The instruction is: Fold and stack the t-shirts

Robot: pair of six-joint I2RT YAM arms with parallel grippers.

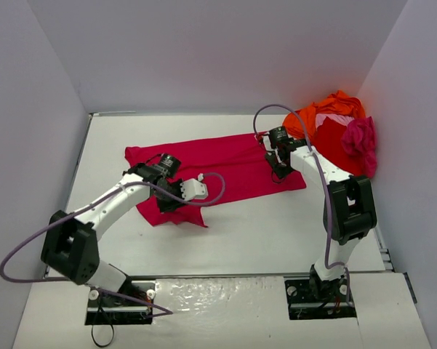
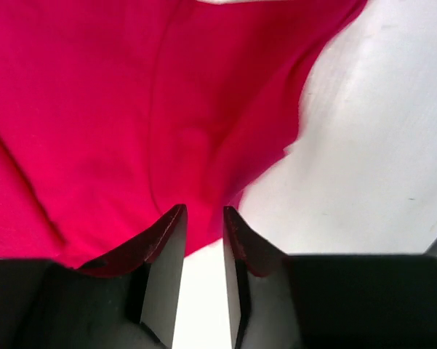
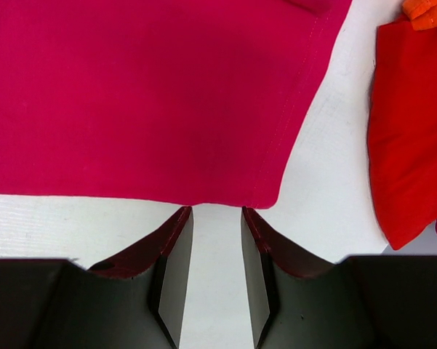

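A crimson t-shirt (image 1: 229,182) lies spread across the table, its long body reaching towards the right. At its near left, a sleeve-like flap sticks out towards the front, with a pointed corner. Over that part hovers my left gripper, open; the shirt's folded, creased edge (image 2: 262,138) shows just beyond its fingertips. My right gripper is open above the shirt's near right corner (image 3: 265,196), with no cloth seen gripped between its fingers. The left arm hides part of the shirt in the top view.
A heap of orange, pink and red clothes (image 1: 340,134) sits at the back right against the wall. In the right wrist view, a red garment (image 3: 411,131) lies beside the shirt. The front of the white table (image 1: 240,243) is bare.
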